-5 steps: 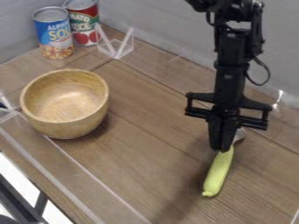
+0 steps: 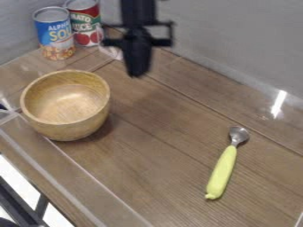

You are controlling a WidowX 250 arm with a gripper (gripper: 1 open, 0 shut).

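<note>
The black gripper (image 2: 137, 60) is raised at the top middle, blurred, above and behind the wooden bowl (image 2: 66, 105); it looks shut, with nothing visible between its fingers. A spoon with a pale yellow-green handle (image 2: 222, 168) lies on the wooden counter at the right, apart from the gripper, its metal head pointing away from the camera.
An alphabet soup can (image 2: 55, 32) and a tomato can (image 2: 87, 22) stand at the back left corner by the wall. The middle of the counter (image 2: 154, 142) is clear. The counter's front edge runs along the lower left.
The gripper has moved up and to the left, away from the spoon to above the area behind the bowl. The spoon and bowl have stayed in place.
</note>
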